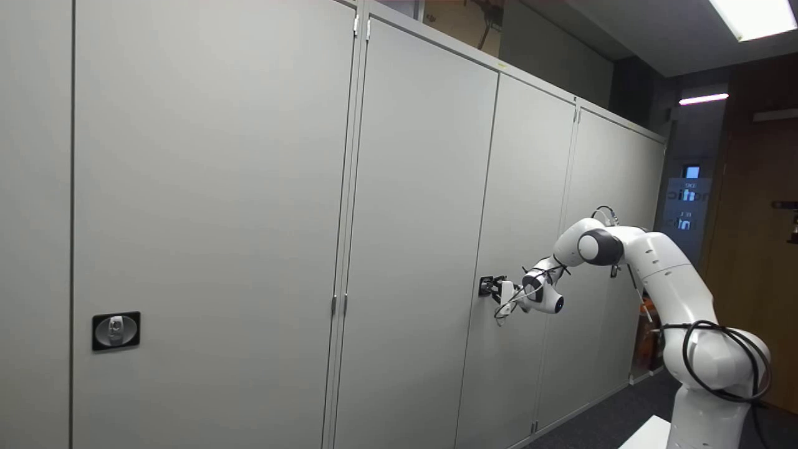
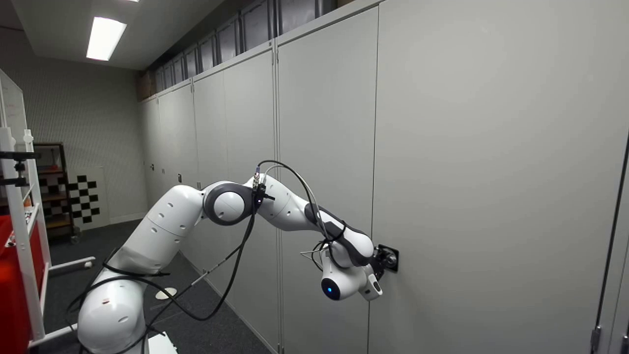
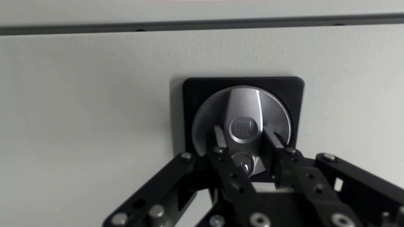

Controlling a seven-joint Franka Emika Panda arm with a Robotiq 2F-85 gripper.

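Observation:
In the wrist view a grey latch knob point(image 3: 245, 104) sits in a round recess on a black square plate point(image 3: 197, 89). The plate is fixed to a light grey cabinet door point(image 3: 94, 113), close to the seam along that door's edge. My gripper is shut on the knob, one finger on either side of its raised grip. A lock cylinder at the knob's lower end shows between the fingers. Exterior view 2 has the gripper point(image 2: 379, 259) against the plate point(image 2: 389, 258), partly covered by the wrist. The door appears closed, flush with the neighbouring door point(image 2: 327, 147).
Closed cabinet doors run along the whole wall. Another latch point(image 1: 116, 330) is on a door at the left of exterior view 1. A white frame point(image 2: 26, 236) and a red object point(image 2: 12, 277) stand at the left in exterior view 2.

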